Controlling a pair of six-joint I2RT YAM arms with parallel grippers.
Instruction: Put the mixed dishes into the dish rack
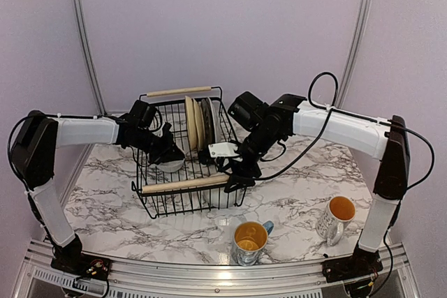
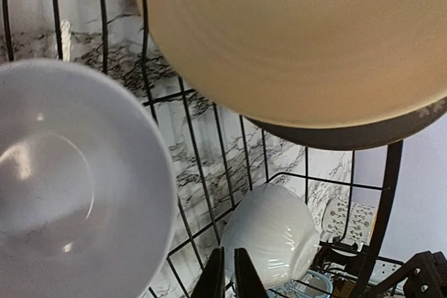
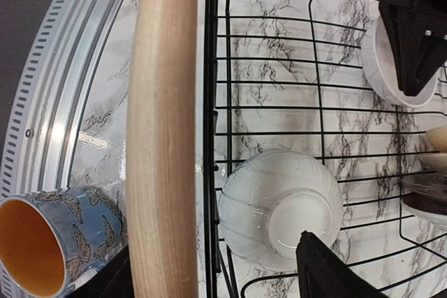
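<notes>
The wire dish rack (image 1: 181,188) holds upright plates (image 1: 198,123) and two white bowls, one at the left (image 2: 70,186), another at the near right (image 3: 279,200). My left gripper (image 1: 167,148) is inside the rack by the left bowl; its dark fingers show at the bottom of its wrist view, their grip unclear. My right gripper (image 1: 234,179) hangs over the rack's near right corner, open, above the second bowl.
A blue butterfly mug (image 1: 248,246) stands in front of the rack, a white patterned mug (image 1: 332,221) to its right. The marble table is clear to either side.
</notes>
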